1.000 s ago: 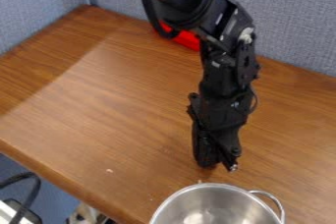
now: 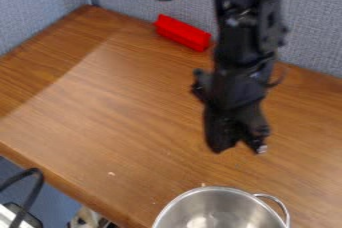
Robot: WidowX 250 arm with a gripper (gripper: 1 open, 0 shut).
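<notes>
My black gripper (image 2: 235,136) hangs over the middle-right of the wooden table, pointing down, blurred; it looks shut, with nothing visible between its fingers. A steel pot (image 2: 221,215) with a side handle sits at the bottom edge, below the gripper and apart from it. A red block (image 2: 183,32) lies at the back, against the padded wall, left of the arm.
The wooden table (image 2: 94,92) is clear on the left and in the middle. Grey padded walls (image 2: 40,2) bound it at the back and left. Dark cables (image 2: 20,177) show off the table at the bottom left.
The arm has risen and moved back, away from the pot, with the gripper now higher in view. More of the red block shows. The pot has not moved.
</notes>
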